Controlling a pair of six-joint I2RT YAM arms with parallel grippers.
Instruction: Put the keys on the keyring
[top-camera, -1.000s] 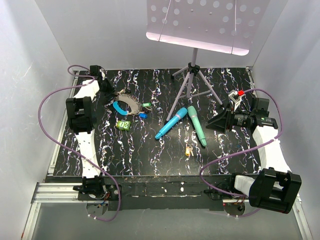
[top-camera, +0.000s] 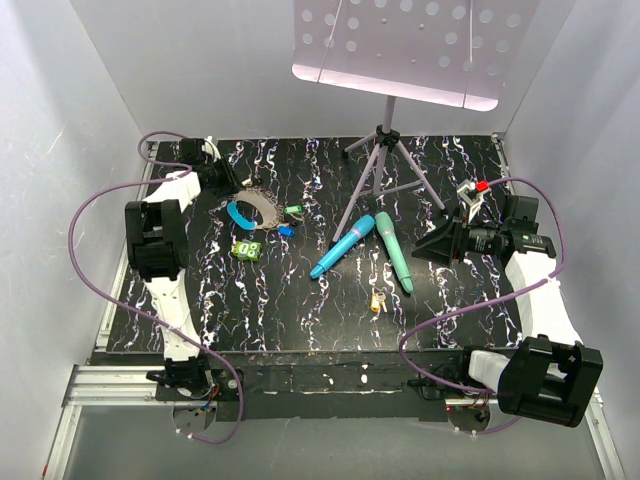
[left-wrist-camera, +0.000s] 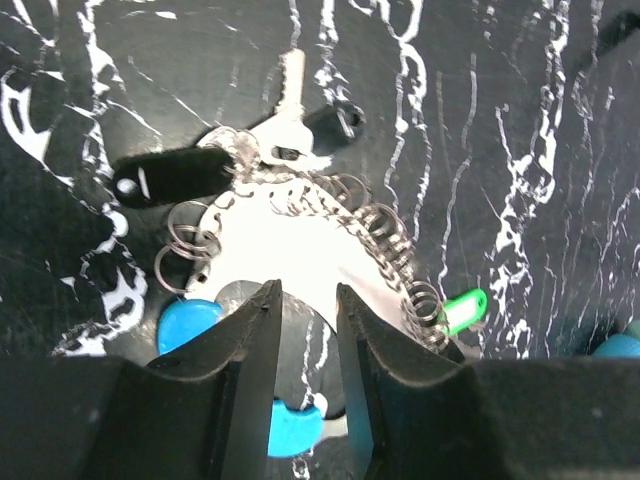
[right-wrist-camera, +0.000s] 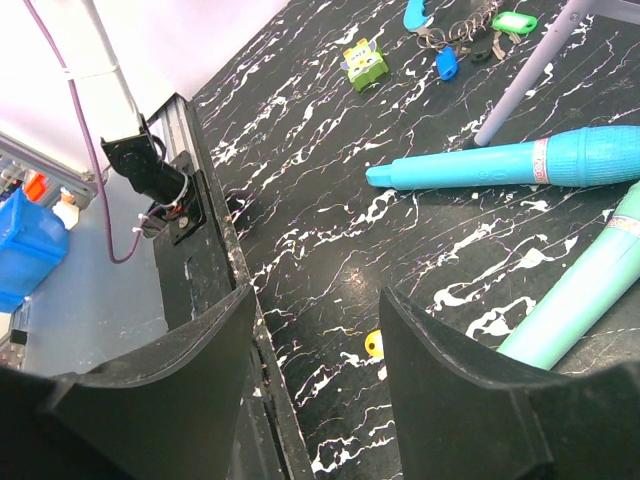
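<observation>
A curved keyring (left-wrist-camera: 300, 235) with a pale middle and many small metal rings lies on the dark table, at the left in the top view. Around it in the left wrist view are a silver key (left-wrist-camera: 290, 95), two black tags, a blue-headed key (left-wrist-camera: 292, 432) and a green tag (left-wrist-camera: 465, 310). Over the keyring's inner curve hangs my left gripper, part open, nothing between its fingers. My right gripper is open and empty over the right side. A yellow-headed key (top-camera: 378, 300) lies near the front, partly hidden by a finger in the right wrist view.
The blue microphone (top-camera: 342, 246) and green microphone (top-camera: 394, 253) lie mid-table, beside the legs of a music stand (top-camera: 375, 170). A green block (top-camera: 246, 250) and a blue tag (top-camera: 286, 231) sit near the keyring. The front left is clear.
The left arm has shifted slightly, its gripper moving a little right and toward the front over the keyring's back edge. The right arm and table objects look unmoved.
</observation>
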